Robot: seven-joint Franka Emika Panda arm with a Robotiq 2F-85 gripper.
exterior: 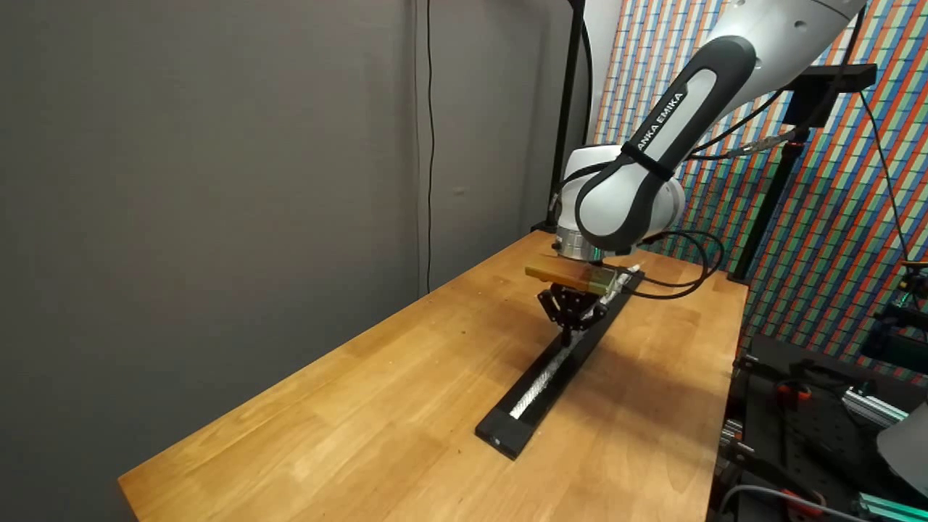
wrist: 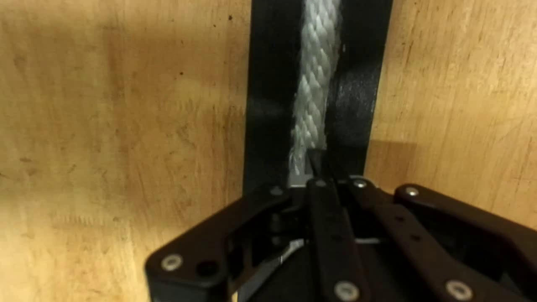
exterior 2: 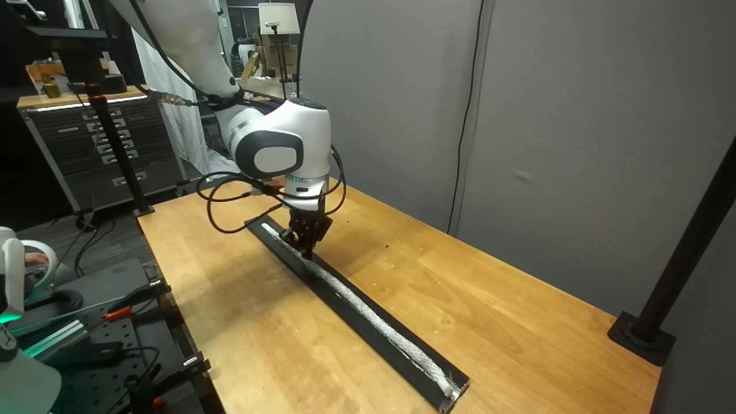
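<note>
A white braided rope (exterior 2: 376, 321) lies lengthwise along a long flat black board (exterior 2: 407, 372) on the wooden table. My gripper points down over the board with its fingers shut together. In the wrist view the rope (wrist: 316, 75) runs down to the fingertips and passes out of sight under them. Nothing shows between the fingers, and whether they touch the rope is not clear. Exterior view 1 has the gripper (exterior: 566, 338) above the board's middle, with the near part of the rope (exterior: 541, 386) in front of it.
Bare tabletop (exterior: 348, 391) spreads on both sides of the board. Black cables (exterior 2: 227, 200) loop out beside the wrist. A grey wall panel (exterior 2: 586, 138) borders one long side of the table, and a black post (exterior 2: 662, 303) stands at a corner.
</note>
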